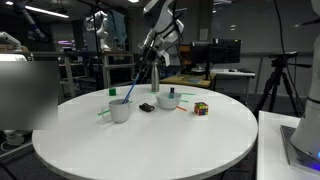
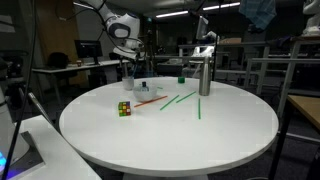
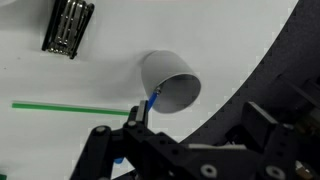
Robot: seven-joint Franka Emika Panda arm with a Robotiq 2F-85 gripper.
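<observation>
A white cup (image 1: 120, 110) stands on the round white table with a blue straw (image 1: 130, 88) leaning out of it towards the upper right. In the wrist view I look into the mouth of the cup (image 3: 178, 90), where the blue straw (image 3: 151, 103) comes over the rim and passes beneath the left finger. My gripper is open above the cup, its black fingers apart. Whether the straw touches a finger is hard to tell.
A white bowl (image 1: 167, 101) holds a dark item. Nearby are a black object (image 1: 147, 107), a colourful cube (image 1: 201, 109) and a metal bottle (image 2: 205, 80). Green sticks (image 2: 180, 100) and an orange stick (image 2: 152, 101) lie around. The table's front is clear.
</observation>
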